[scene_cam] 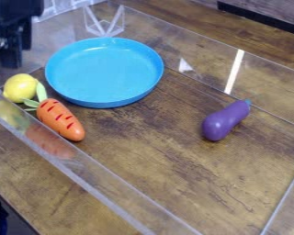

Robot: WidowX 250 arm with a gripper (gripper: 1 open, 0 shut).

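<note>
My gripper point(12, 43) is dark and blurred at the upper left edge, above and left of the blue plate point(104, 72), open and partly cut off by the frame. The plate looks empty. A yellow lemon point(18, 89) lies left of it, beside an orange carrot point(60, 119) with green leaves. A purple eggplant point(226, 120) lies alone on the right of the wooden surface.
Clear plastic walls point(113, 190) border the workspace along the left, back and right. The middle and front of the wooden floor point(175, 165) are bare.
</note>
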